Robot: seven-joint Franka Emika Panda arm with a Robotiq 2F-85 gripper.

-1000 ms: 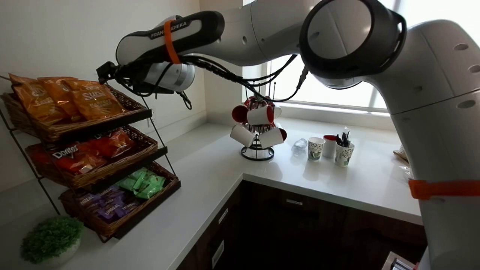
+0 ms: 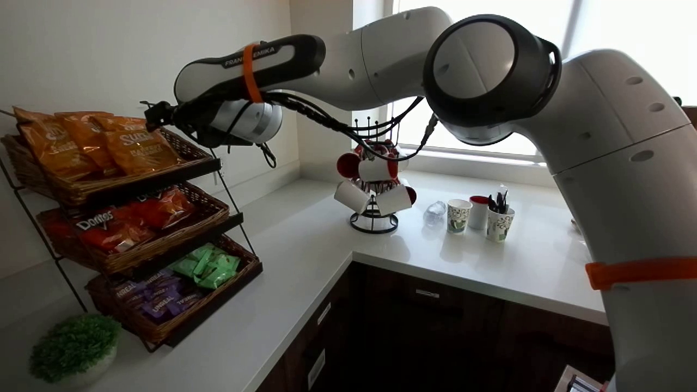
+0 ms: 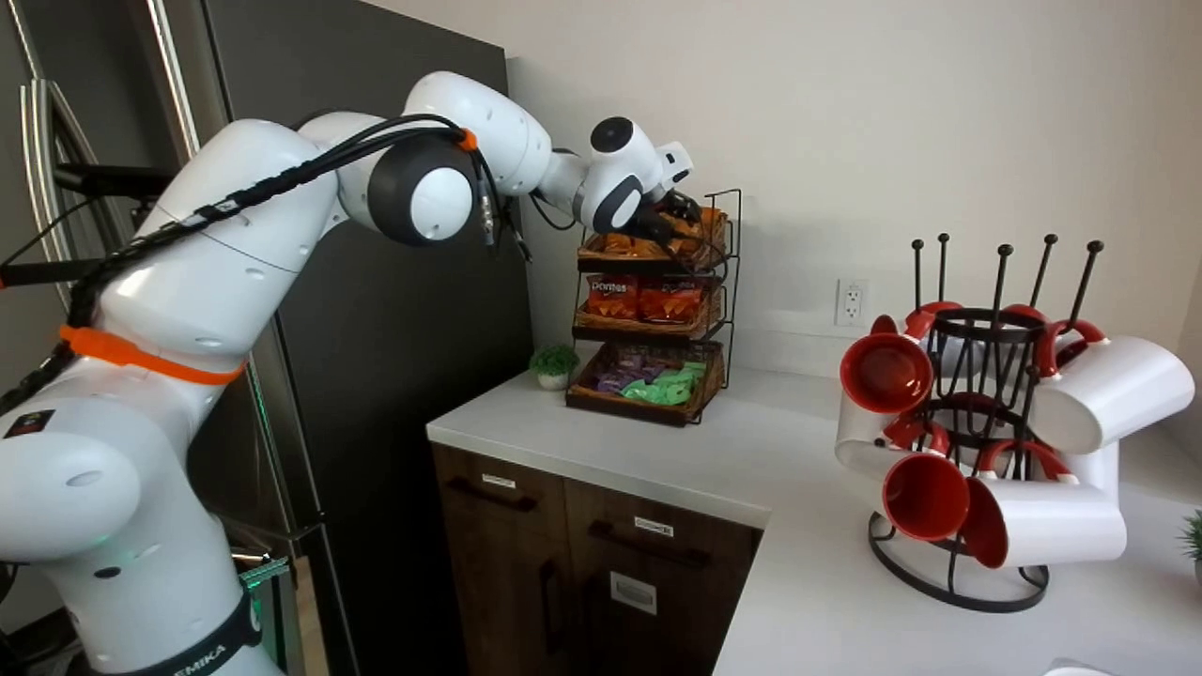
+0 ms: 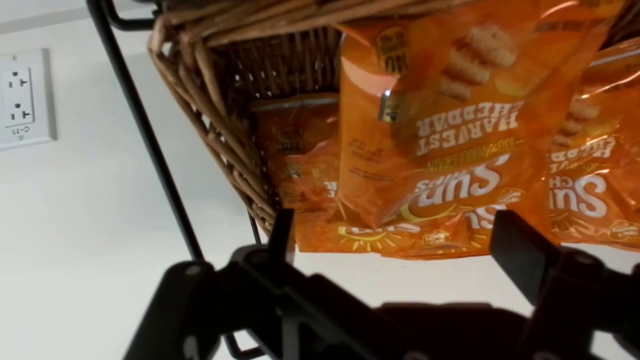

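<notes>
Several orange Sun Chips bags fill the top wicker basket; the nearest Harvest Cheddar bag (image 4: 444, 120) faces the wrist camera upside down. My gripper stands open, its fingers (image 4: 520, 255) wide apart. In the wrist view the lower part of that bag shows between and beyond the fingers, with nothing held. In exterior view 1 the gripper (image 2: 156, 116) is beside the upper right of the orange bag (image 2: 140, 147), over the top basket (image 2: 179, 160). Exterior view 2 shows the gripper (image 3: 673, 214) at the top tier, partly hiding the bags.
Below sit a basket of red Doritos bags (image 2: 121, 225) and one with purple packets (image 2: 157, 294) and green packets (image 2: 209, 264). A black wire frame (image 4: 150, 141) borders the baskets. A mug tree (image 3: 975, 451) stands on the counter; the counter between it and the rack is clear.
The arm has shifted over the last second. In exterior view 1 the gripper end is slightly lower and farther right, while the bags and baskets have stayed put.
</notes>
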